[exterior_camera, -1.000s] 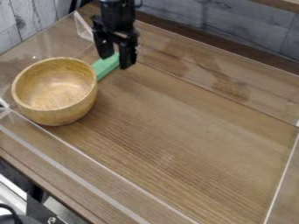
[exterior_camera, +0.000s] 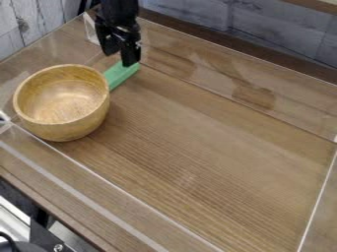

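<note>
My black gripper hangs at the top of the camera view, above and just behind a green bar-shaped object lying on the wooden table. Whether the fingers touch anything is hard to tell; nothing clearly sits between them. A large light-wooden bowl rests at the left, just in front of the green object.
The wooden table is bare across the middle, right and front. A grey wall borders it at the back right, with a pale edge along the left.
My gripper has moved back and slightly left, away from over the back right end of the green object, uncovering more of it.
</note>
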